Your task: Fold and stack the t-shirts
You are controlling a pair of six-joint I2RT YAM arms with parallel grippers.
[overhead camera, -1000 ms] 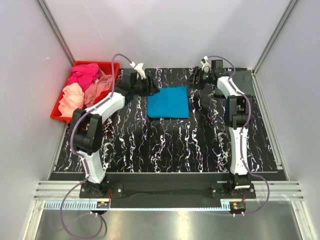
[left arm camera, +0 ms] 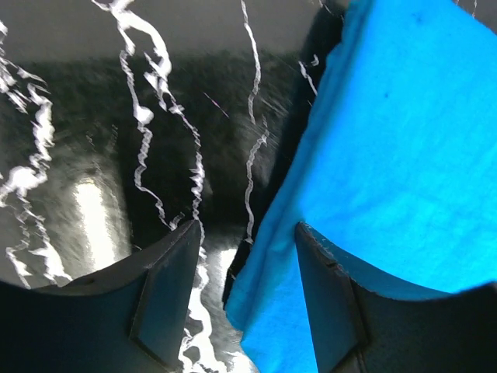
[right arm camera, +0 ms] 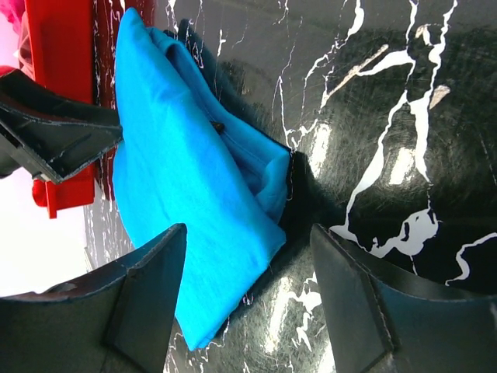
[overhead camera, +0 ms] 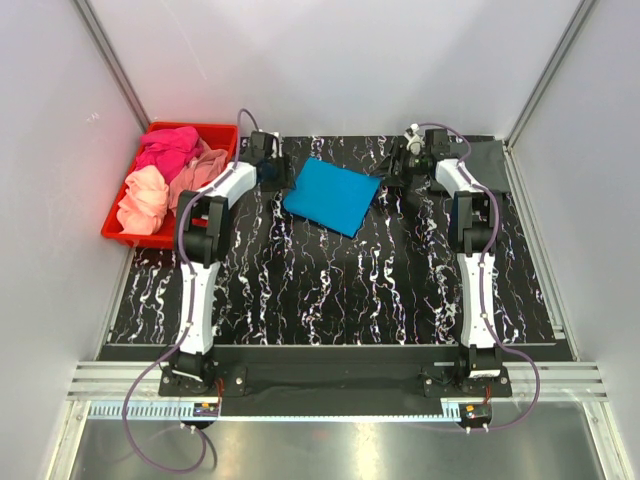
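Note:
A blue t-shirt (overhead camera: 330,195) lies folded and askew on the black marbled table, its edges bunched in soft layers (right arm camera: 194,202). My left gripper (overhead camera: 280,175) is open at its left edge; in the left wrist view the right finger (left arm camera: 349,311) overlaps the shirt's edge (left arm camera: 388,140) and the left finger is over bare table. My right gripper (overhead camera: 390,165) stands open by the shirt's right corner, its fingers low beside the cloth in the right wrist view.
A red bin (overhead camera: 155,235) of pink shirts stands at the back left. A grey square pad (overhead camera: 485,165) lies at the back right under part of the right arm. The front of the table is clear.
My left gripper has moved down and to the left edge of the blue shirt, and the shirt has turned clockwise. The right arm has moved very little.

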